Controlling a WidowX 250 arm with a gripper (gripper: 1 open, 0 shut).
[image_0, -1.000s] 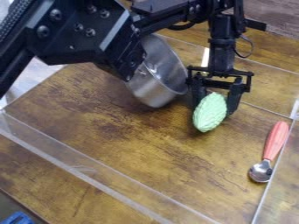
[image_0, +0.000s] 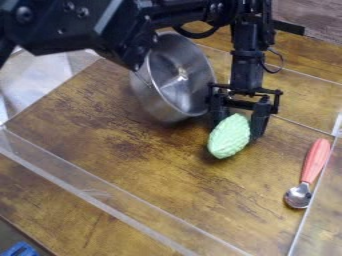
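My black gripper (image_0: 242, 112) points down over the wooden table (image_0: 134, 180). Just below its fingers lies a pale green textured oblong (image_0: 230, 138), like a toy vegetable, partly behind them at its upper end. I cannot tell whether the fingers hold it. A steel pot (image_0: 178, 80) is tipped on its side to the left, partly hidden behind the arm.
A scoop with a red handle (image_0: 315, 160) lies at the right. A blue object (image_0: 19, 250) shows at the bottom left corner. The left and lower middle of the table are otherwise clear. Clear strips edge the work area.
The green object has shifted slightly downward and left in the view and turned a little. My gripper has moved slightly with it.
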